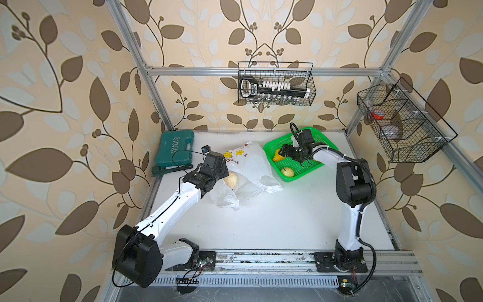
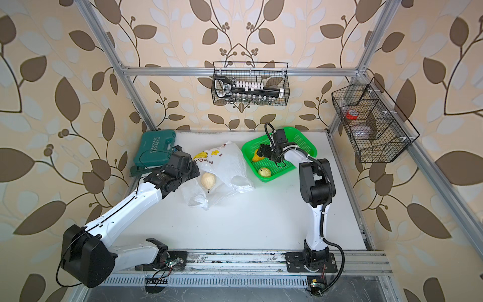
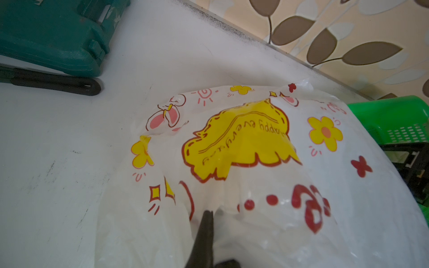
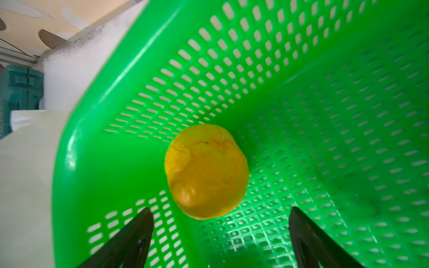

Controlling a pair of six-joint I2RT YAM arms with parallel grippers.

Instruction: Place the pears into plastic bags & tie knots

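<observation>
A pale pear point(image 2: 208, 181) lies in a white plastic bag point(image 1: 251, 163), seen from above. My left gripper is on the bag, shut as far as shows; the bag plastic around its tips hides whether any is pinched. In the green basket point(image 1: 319, 168) are an orange-yellow pear point(image 4: 206, 172) and a pale yellow pear point(image 2: 264, 172). My right gripper is over the basket, its fingers apart on either side below the orange-yellow pear in the wrist view, nothing between them.
A teal case point(image 1: 175, 148) with a dark tool beside it lies at the back left. Wire baskets point(image 1: 406, 125) hang on the walls. The front of the table point(image 1: 281, 221) is clear.
</observation>
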